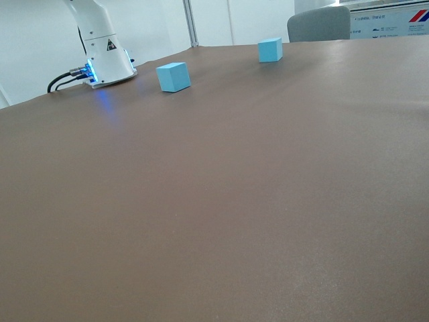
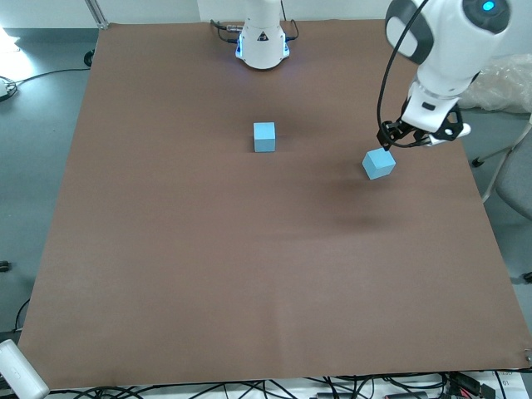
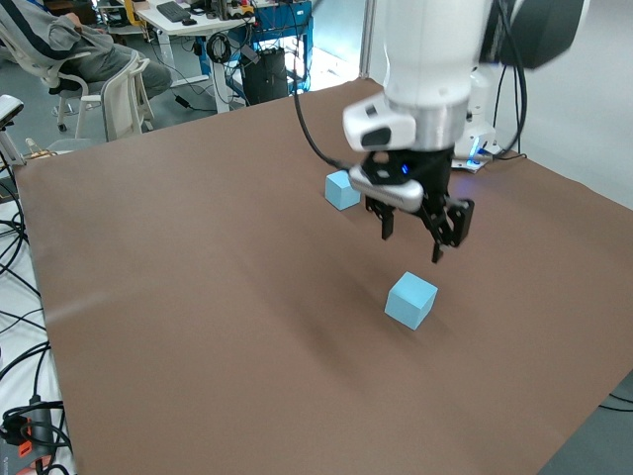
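Two light-blue cubes rest on the brown table: one (image 2: 264,137) near the middle, the other (image 2: 378,163) to its right, tilted in angle. In the right view they show as a far cube (image 3: 342,190) and a nearer cube (image 3: 410,300). The black gripper (image 2: 388,140) on the white arm hangs just above the right-hand cube in the left view; in the right view the gripper (image 3: 415,237) hangs above and beyond the nearer cube, fingers pointing down, nothing visible between them. The top view shows both cubes (image 1: 173,77) but not the gripper.
The white robot arm's base (image 2: 262,46) stands at the table's back edge with cables. The table top (image 2: 249,249) is otherwise clear. A grey chair (image 2: 515,174) stands off the right edge; cables run along the front edge.
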